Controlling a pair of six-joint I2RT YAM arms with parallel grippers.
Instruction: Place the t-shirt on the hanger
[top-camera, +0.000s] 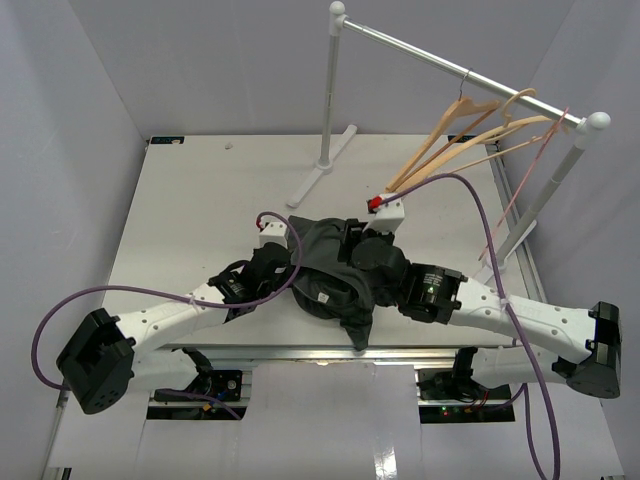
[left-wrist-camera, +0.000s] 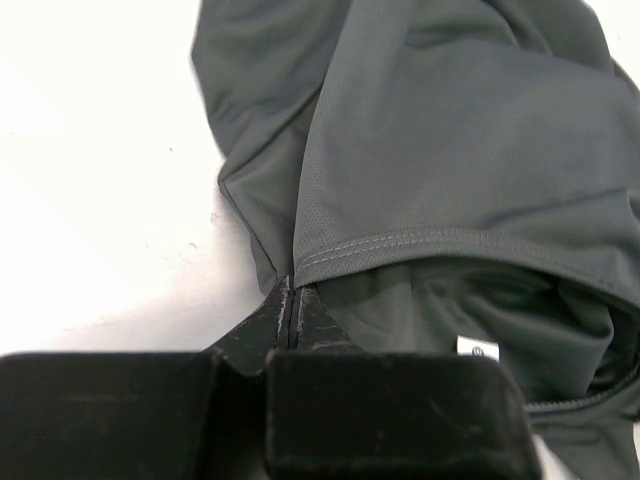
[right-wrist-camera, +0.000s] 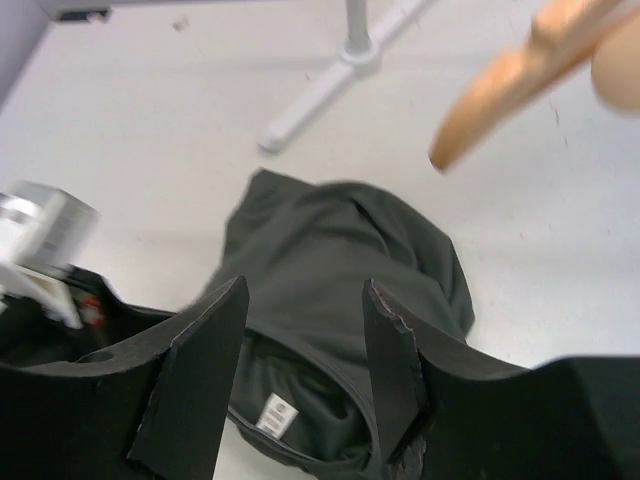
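The dark grey T-shirt (top-camera: 325, 295) lies crumpled on the white table, a small white label showing. My left gripper has its fingertips together at the shirt's hem on its left side, shut on the fabric. My right gripper is raised above the shirt with its fingers apart and open. Wooden hangers (top-camera: 445, 135) hang from the rack's rail at the upper right; in the right wrist view one hanger end (right-wrist-camera: 470, 115) is close by, above and right of the gripper.
The white rack (top-camera: 328, 90) stands at the back and right, its feet on the table either side. Free table (top-camera: 190, 200) lies at the left and back left. A pink strap (top-camera: 525, 180) hangs by the right post.
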